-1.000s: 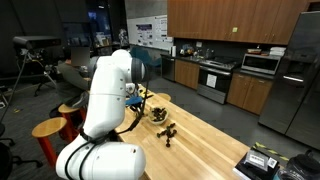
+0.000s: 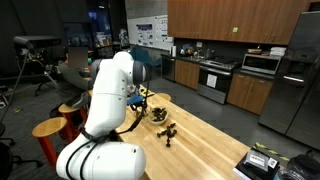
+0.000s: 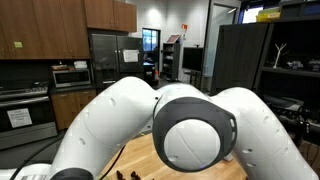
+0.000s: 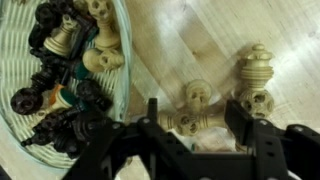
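Light wooden chess pieces lie on the pale wooden table in the wrist view. One piece [image 4: 190,122] rests on its side in the gap between the fingers of my gripper, which is open. Whether either finger touches it, I cannot tell. Close by is another light piece [image 4: 198,92], just past the fingertips. To the right, beside the right finger, lies a taller turned piece [image 4: 257,75]. A pale woven basket [image 4: 126,45] on the left holds several dark and light pieces. Exterior view 2 hides the gripper behind the arm.
In exterior view 1 the basket [image 2: 157,121] stands just right of the gripper, with dark pieces [image 2: 168,131] on the table in front of it. The table [image 2: 205,150] is bare farther right, up to a dark box [image 2: 262,161]. Stools [image 2: 48,128] stand at the left.
Over the last second the arm looks nearly still in exterior view 1. The basket and the dark pieces on the table keep their places.
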